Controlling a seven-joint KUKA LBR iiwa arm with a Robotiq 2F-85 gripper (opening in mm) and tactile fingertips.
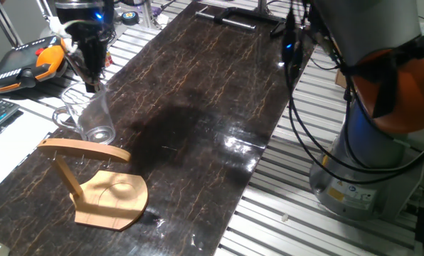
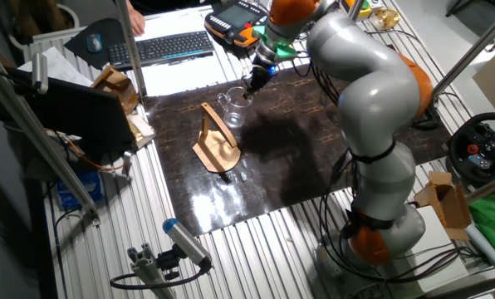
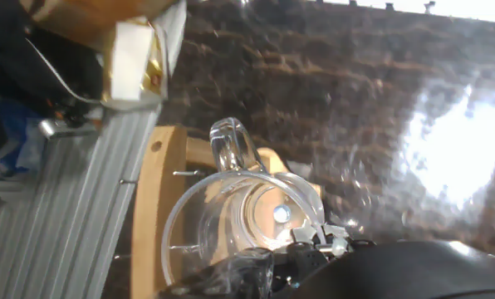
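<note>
A clear glass mug (image 1: 89,114) is in the grasp of my gripper (image 1: 92,88), which is shut on its rim. The mug leans in exterior view 1, its handle toward the left and its base toward the lower right; it appears clear of the dark tabletop. Nearer that camera stands a wooden stand (image 1: 111,199) with a curved top bar and small pegs. In the wrist view, the rim of the mug (image 3: 228,149) runs to the fingertips at lower right, and wood of the stand (image 3: 152,208) shows behind and through the glass. Exterior view 2 has the mug (image 2: 235,110) just beyond the stand (image 2: 218,149).
A keyboard (image 2: 164,50) and an orange-black teach pendant (image 2: 234,22) lie beyond the table's far edge. A black clamp (image 1: 244,16) sits at the table's far end. The dark tabletop (image 1: 191,107) is bare right of the stand.
</note>
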